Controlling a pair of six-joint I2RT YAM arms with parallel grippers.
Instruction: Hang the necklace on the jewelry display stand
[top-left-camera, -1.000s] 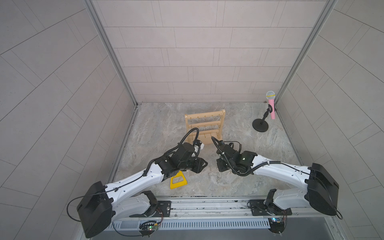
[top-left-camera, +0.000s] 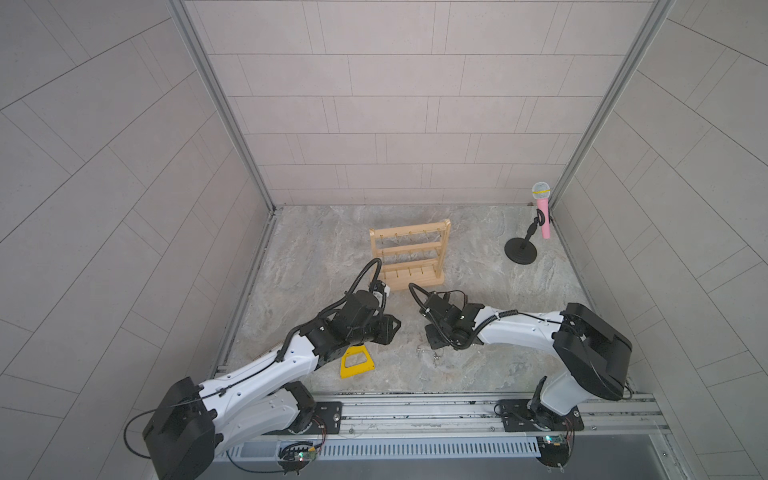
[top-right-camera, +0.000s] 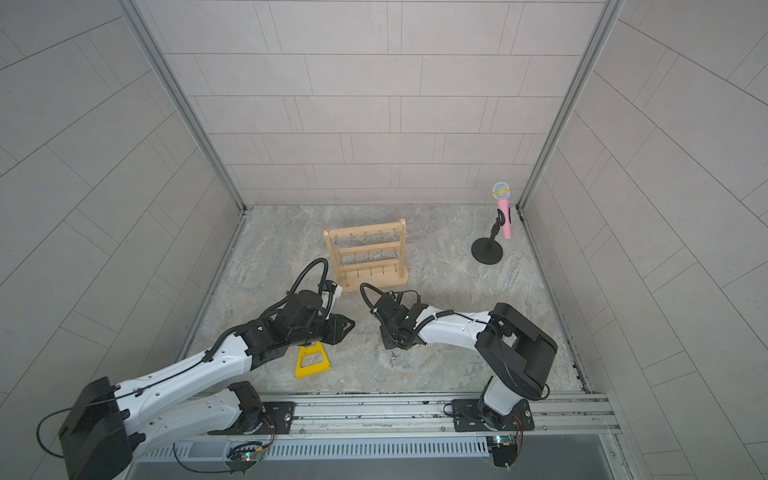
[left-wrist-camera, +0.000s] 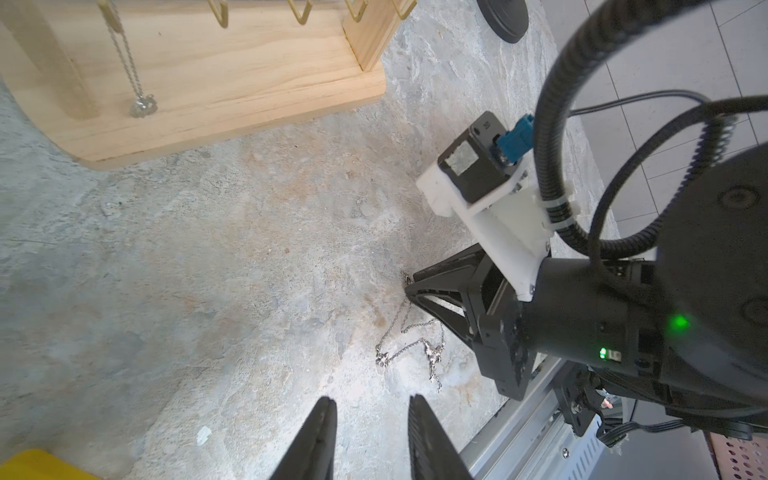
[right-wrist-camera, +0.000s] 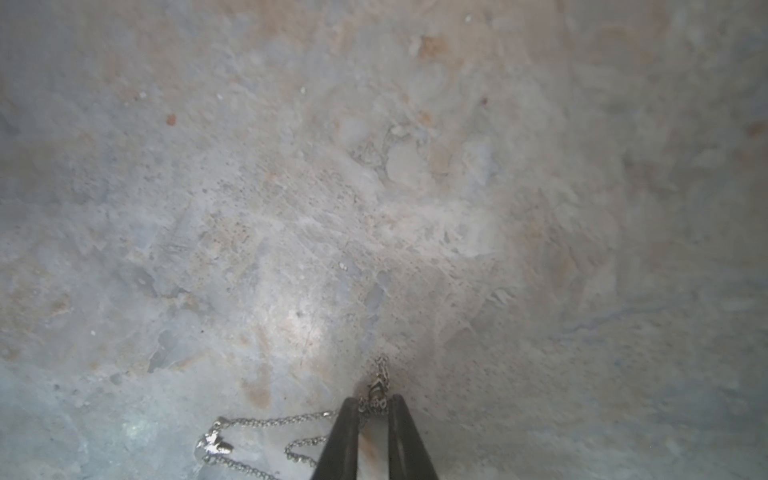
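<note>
A thin silver necklace (left-wrist-camera: 432, 350) lies in a loose heap on the grey tabletop. In the left wrist view, my right gripper reaches down to one end of the chain. Seen from the right wrist, the narrowly parted fingers of the right gripper stand either side of a bunched bit of the necklace (right-wrist-camera: 212, 441), not visibly pinching it. My left gripper is open and empty, left of the necklace. The wooden display stand (top-left-camera: 412, 276) with brass hooks is farther back; one silver necklace (left-wrist-camera: 142, 105) hangs from it at left.
A yellow frame-shaped object (top-left-camera: 357, 361) lies under the left forearm. At the back right are a black stand (top-left-camera: 521, 250) and a pink microphone (top-left-camera: 543, 212). The two arms are close together. Bare tabletop lies between them and the wooden stand.
My right arm has shifted left and toward the front, down to the necklace. The left gripper has drawn back a little to the left, widening the gap between the arms.
</note>
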